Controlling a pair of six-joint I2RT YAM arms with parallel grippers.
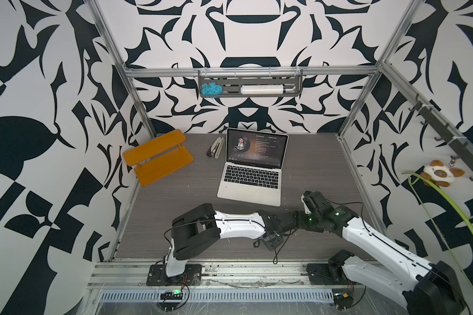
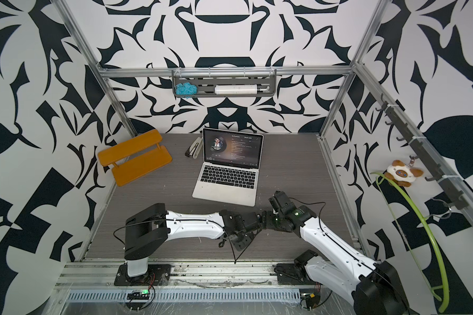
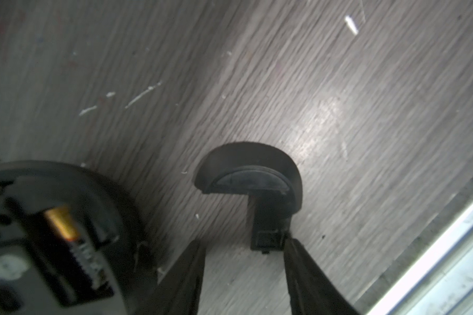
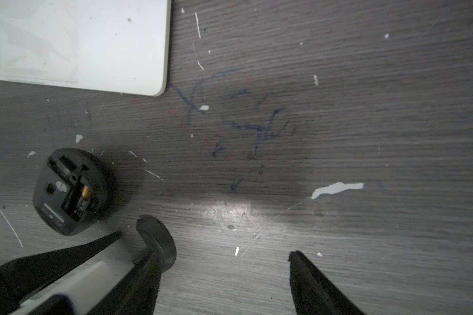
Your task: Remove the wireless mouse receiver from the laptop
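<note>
An upturned black mouse [image 4: 71, 191] lies on the table with its battery bay open and a gold-ended battery inside. Beside it rests a curved black cover [image 3: 247, 162] with a narrow tab. My left gripper is partly open; the tab's end reaches between its fingertips, nearest the right finger [image 3: 299, 267], and contact cannot be told. My right gripper stands open and empty over bare table, its left finger [image 4: 142, 286] overlapping the cover in view. The open laptop [image 1: 249, 191] sits farther back, screen lit. No receiver can be made out.
An orange stand [image 1: 163, 162] lies at the back left, and a stapler [image 1: 215, 147] is left of the laptop. Both grippers stand close together in front of the laptop's right corner. Table to the laptop's right is clear.
</note>
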